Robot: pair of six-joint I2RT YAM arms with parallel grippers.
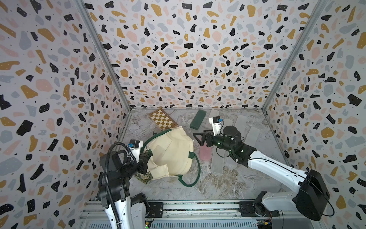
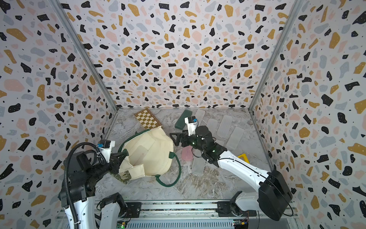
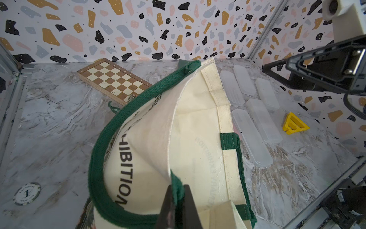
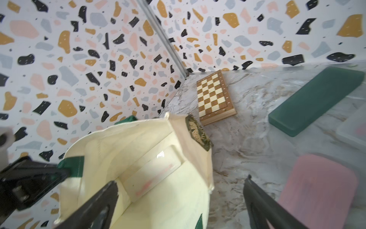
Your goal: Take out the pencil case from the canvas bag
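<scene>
The cream canvas bag [image 1: 171,152] with green handles gapes open on the left of the table. At its left edge my left gripper is shut on the green-trimmed edge of the bag. Inside the bag lies a pale, translucent flat case [image 4: 152,173]. My right gripper [image 1: 200,139] stands open above the table just right of the bag, with nothing between its fingers. A green case [image 4: 316,99] lies behind it, a pink case [image 4: 316,183] below it.
A chessboard [image 1: 162,118] lies at the back left. Several translucent cases [image 3: 251,137] and a yellow triangular object [image 3: 293,124] occupy the right side. Bare table shows at the front right and around the chessboard.
</scene>
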